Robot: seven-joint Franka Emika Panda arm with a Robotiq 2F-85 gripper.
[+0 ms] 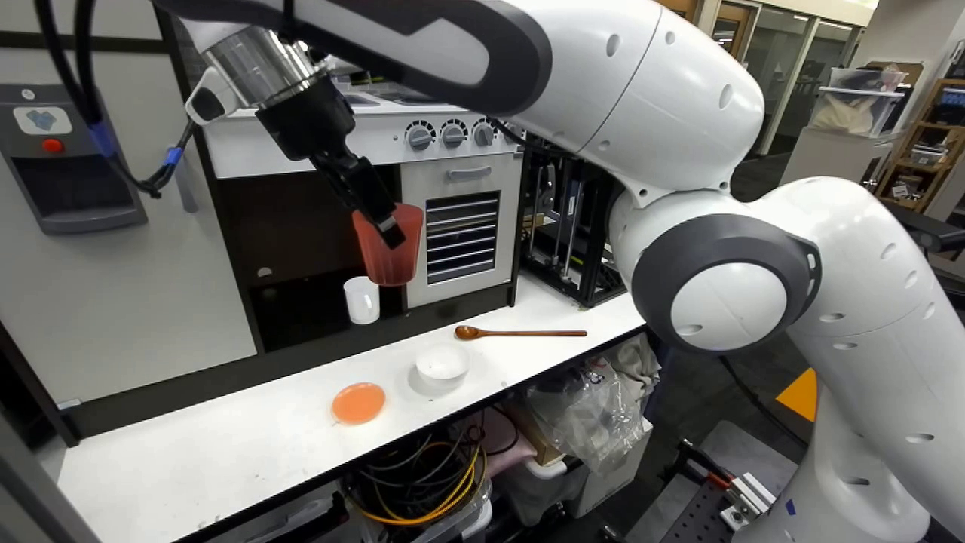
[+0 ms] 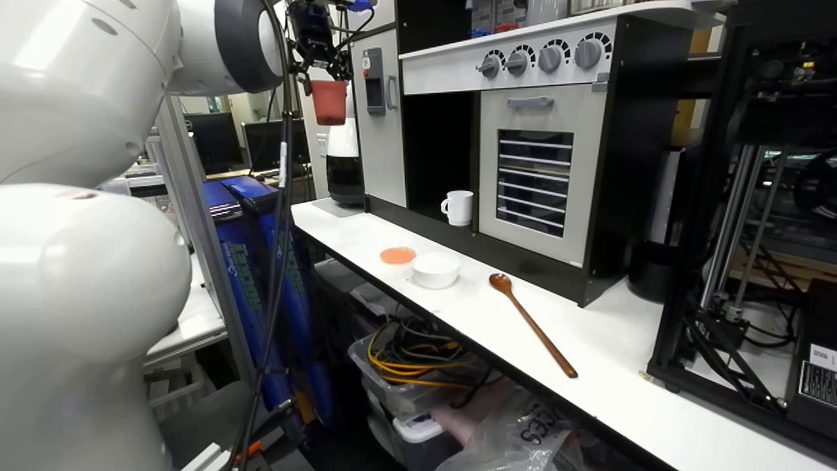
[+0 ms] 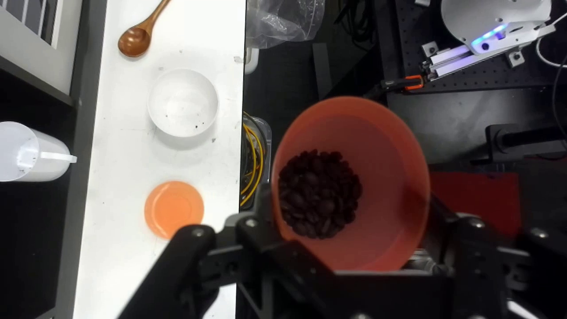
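Note:
My gripper [image 1: 390, 234] is shut on a translucent red cup [image 1: 404, 258], held in the air above the level of the white counter. In the wrist view the cup's mouth faces the camera, and dark coffee beans [image 3: 319, 194] lie gathered at its bottom. A white bowl [image 3: 183, 103] stands on the counter; a few dark specks show inside it. Beside the bowl lies a flat orange disc or lid [image 3: 174, 210]. Exterior view 2 has the red cup [image 2: 329, 103] hanging under the gripper [image 2: 320, 76], upright or nearly so, well clear of the counter.
A brown wooden spoon [image 2: 533, 326] lies on the counter [image 2: 620, 392]. The white mug [image 2: 459, 208] stands in the dark opening of the toy kitchen, next to the oven door [image 2: 533, 173]. Below the counter's front edge are bins with cables [image 1: 434, 480]. The counter's left end has a tall white-and-black appliance on it.

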